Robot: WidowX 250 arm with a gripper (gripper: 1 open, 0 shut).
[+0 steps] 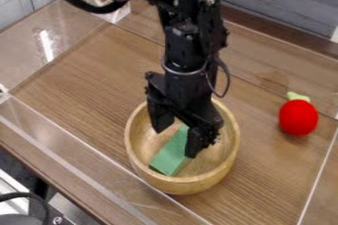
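Observation:
A wooden bowl (pixel 218 170) holds a green oblong object (pixel 169 158) lying in its lower middle. My black gripper (pixel 181 127) is over the bowl, low and open, its fingers just above or around the upper end of the green object; whether they touch it I cannot tell. The arm hides the back of the bowl.
A red tomato-like object (pixel 298 117) with a light green top sits on the wooden table (pixel 79 86) to the right of the bowl. The left part of the table is clear. A cable runs along the lower left edge.

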